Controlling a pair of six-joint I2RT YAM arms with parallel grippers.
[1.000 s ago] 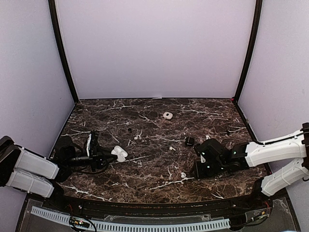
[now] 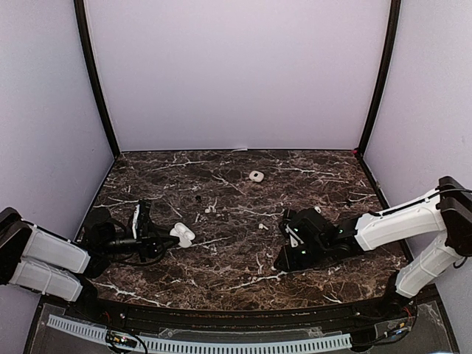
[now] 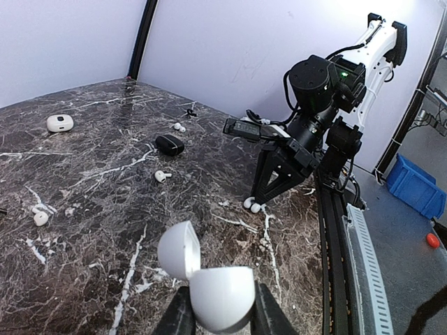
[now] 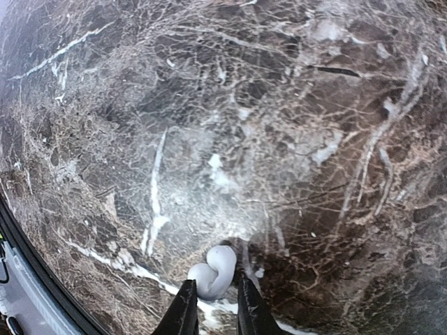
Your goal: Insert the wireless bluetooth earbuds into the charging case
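Observation:
On the left, my left gripper [image 2: 171, 240] is shut on the white charging case [image 3: 222, 296], held with its lid open [image 3: 179, 248]. At the front right, my right gripper is down at a white earbud [image 4: 222, 265] lying on the marble table [image 4: 279, 139]; its fingers are right at the bud, and whether they grip it is unclear. A single white earbud [image 3: 160, 176] lies farther back in the middle, also seen in the top view [image 2: 262, 226].
A closed white case [image 2: 257, 176] stands at the back, a black case [image 3: 169, 144] is partly behind the right arm in the top view, and several small white and dark pieces [image 2: 209, 209] are scattered about. The front middle is fairly clear.
My right gripper has moved left and down to the earbud at the front right, now mostly covering it in the top view. The left arm and the case have not moved.

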